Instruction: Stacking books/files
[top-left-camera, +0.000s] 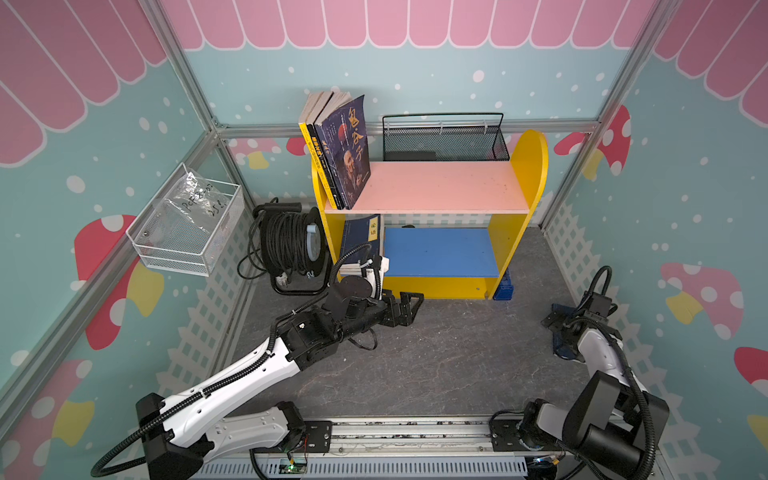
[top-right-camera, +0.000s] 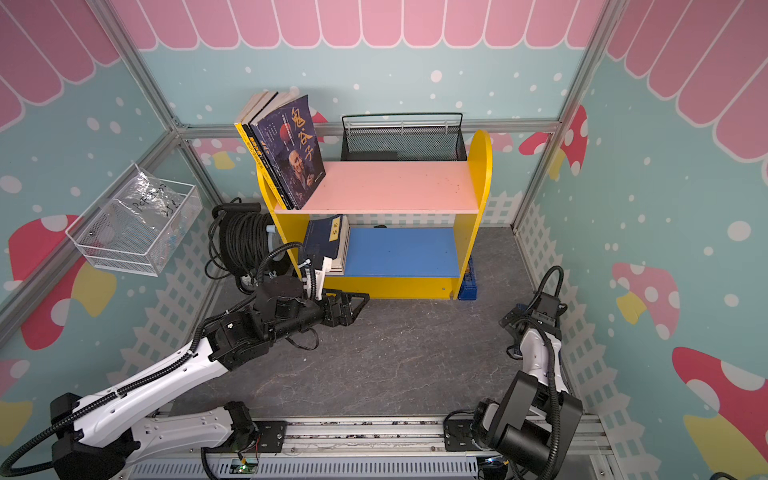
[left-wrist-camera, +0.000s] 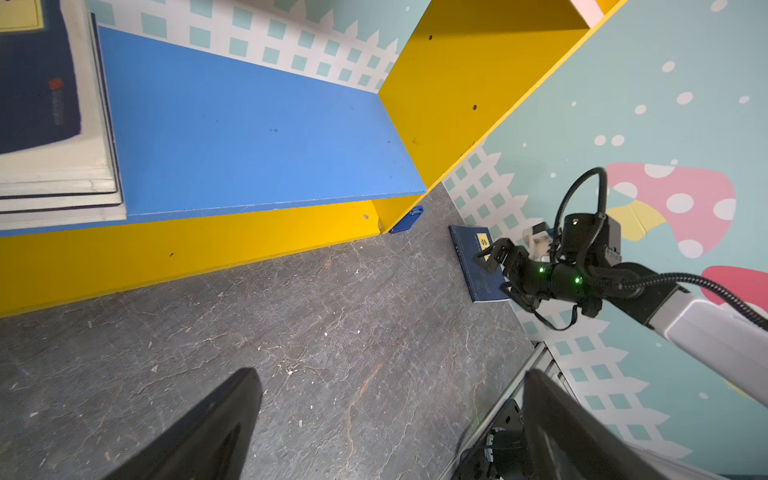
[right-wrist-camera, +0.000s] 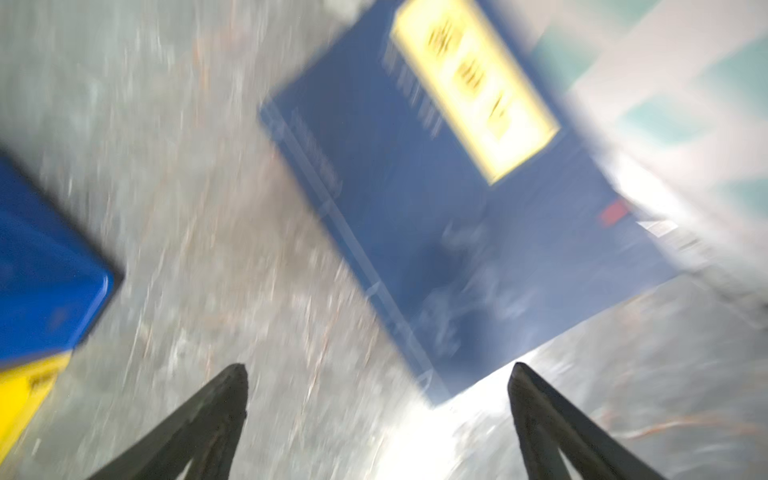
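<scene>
A dark blue book with a yellow label (right-wrist-camera: 472, 88) lies flat on the floor near the right wall. My right gripper is above the floor by the book's spine edge, open, its two fingers (right-wrist-camera: 200, 424) far apart with nothing between them. In the top left view that arm covers much of the book (top-left-camera: 561, 347). My left gripper is open and empty, over bare floor before the shelf's lower left. Similar books (left-wrist-camera: 56, 88) lie stacked flat on the blue lower shelf (left-wrist-camera: 256, 120), at its left end.
Several books (top-left-camera: 344, 152) stand leaning at the left of the pink upper shelf (top-left-camera: 448, 185). A blue object (top-left-camera: 504, 288) is on the floor by the shelf's right foot. The middle floor is clear. A cable reel (top-left-camera: 288, 240) stands left of the shelf.
</scene>
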